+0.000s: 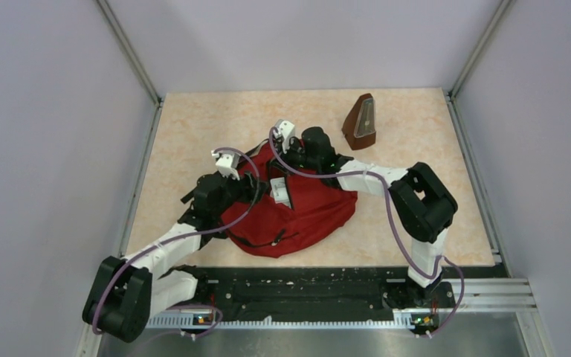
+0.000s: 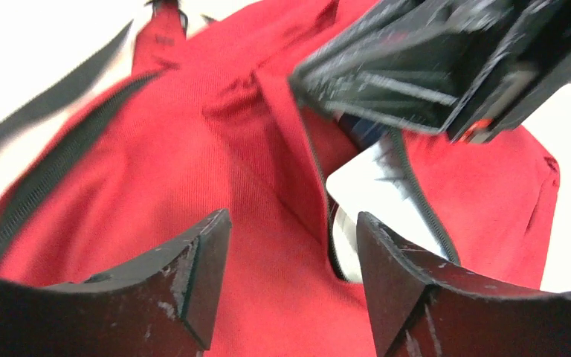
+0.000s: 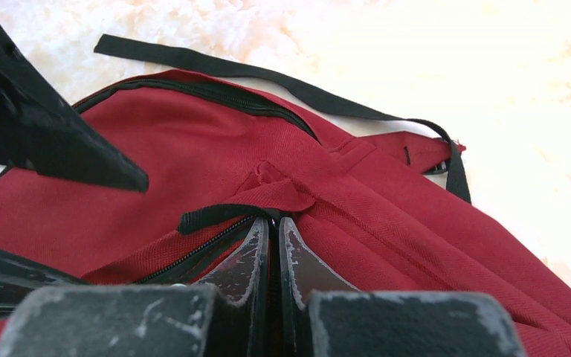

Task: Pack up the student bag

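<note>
The red bag [image 1: 297, 223] lies in the middle of the table, its zipped opening showing white contents [image 2: 375, 186] in the left wrist view. My left gripper is open over the bag's left part, with red fabric below and between its fingers. My right gripper is shut over the bag's zipper and a short black strip [image 3: 208, 217]; I see nothing clearly held between its fingertips. In the left wrist view it crosses the upper right, above the white contents. Whatever lies deeper in the bag is hidden.
A brown metronome [image 1: 358, 126] stands at the back right of the table [image 1: 431, 201]. Table space is clear at the back and right. A black strap [image 3: 245, 71] lies along the bag's edge.
</note>
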